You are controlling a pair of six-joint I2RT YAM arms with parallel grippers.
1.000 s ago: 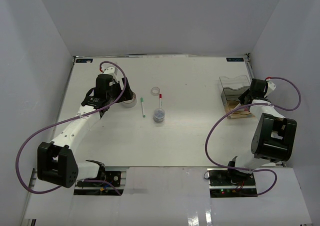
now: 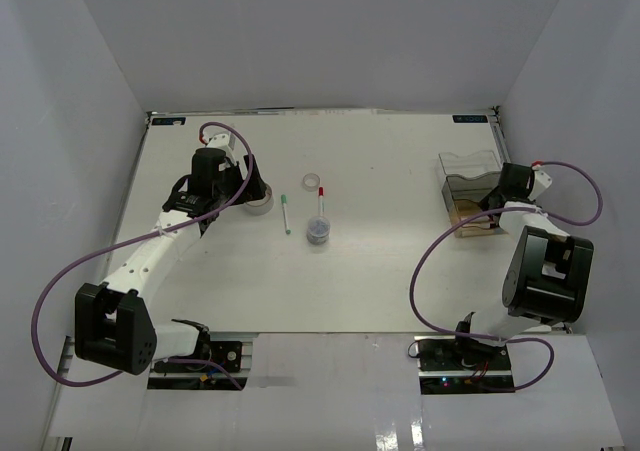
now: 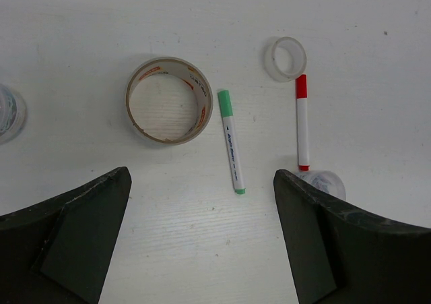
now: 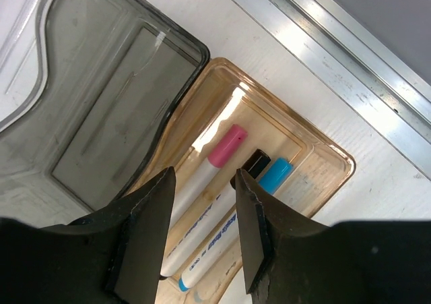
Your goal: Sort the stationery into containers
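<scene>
In the left wrist view a green-capped marker [image 3: 231, 149] and a red-capped marker [image 3: 302, 129] lie on the table, with a wide tape roll [image 3: 138, 81], a small clear roll [image 3: 271, 65] and clear round items [image 3: 316, 183] at right and far left. My left gripper stands open above them, empty. In the right wrist view my right gripper is part open, low over an amber tray [image 4: 316, 149] holding pink [image 4: 195, 193], black [image 4: 209, 226] and blue [image 4: 219, 243] capped markers; whether it touches the black one I cannot tell.
A grey container [image 4: 101, 95] adjoins the amber tray, with a clear one [image 2: 467, 163] behind, at the table's right edge near the wall and metal rail [image 4: 377, 95]. The table's middle right is clear.
My right gripper has shifted slightly toward the front of the table over the containers. The left arm and the items on the table look unchanged.
</scene>
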